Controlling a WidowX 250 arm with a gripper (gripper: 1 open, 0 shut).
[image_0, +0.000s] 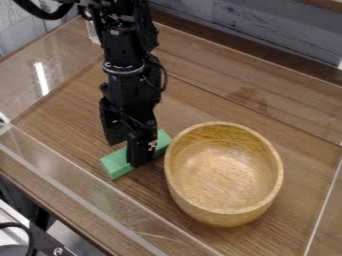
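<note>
My black gripper reaches down in the middle of the camera view, its fingers open over a green rectangular object lying on the wooden table. The fingers are low at the object; whether they touch it is hard to tell. A yellow round bowl sits just to the right.
The wooden table is clear behind and to the right of the bowl. A grey wall runs along the back. The table's left side is bare apart from a cable at the lower left corner.
</note>
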